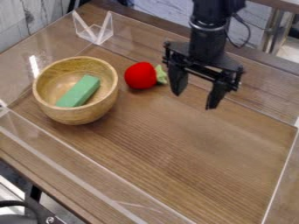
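Note:
A black gripper (197, 77) hangs over the back middle of the wooden table (176, 166), its dark fingers spread apart, with nothing visible held. Just left of it lie a red round object (142, 75) and a small green piece (163, 79), partly behind the gripper. At the left is a wooden bowl (100, 103) with a green block (77, 94) lying in it.
A clear wire or plastic holder (93, 29) stands at the back left. The front and right of the table are bare. Dark cables show at the bottom left corner.

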